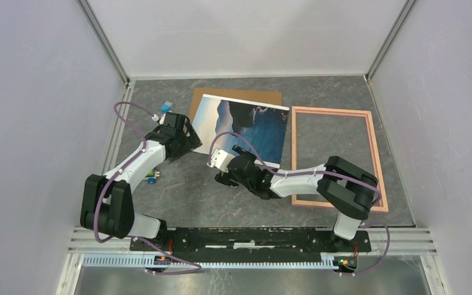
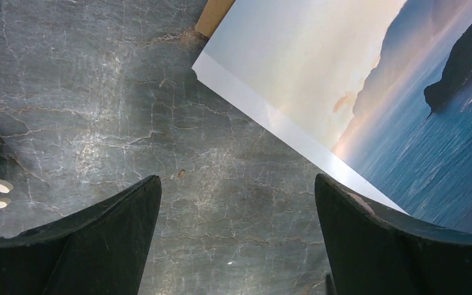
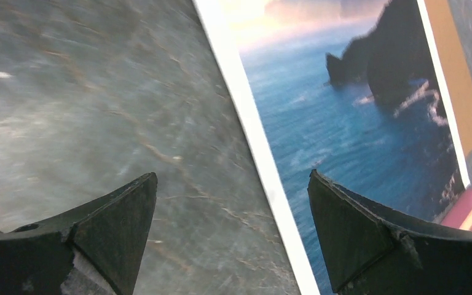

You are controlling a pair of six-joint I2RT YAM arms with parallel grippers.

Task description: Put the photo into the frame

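Note:
The photo, a dark cliff over blue sea with a white border, lies flat, partly over a brown board. To its right is the wooden frame, empty, with the grey table showing inside it. My left gripper is open beside the photo's left end; in the left wrist view the photo lies beyond the fingers, apart from the left one. My right gripper stands open at the photo's near edge. In the right wrist view the photo's white border runs between the spread fingers, and the right finger covers part of the picture.
Small blue and white items lie behind the left arm, and a green and blue toy sits beside it. My right forearm crosses the wooden frame's near part. The table front and centre is clear.

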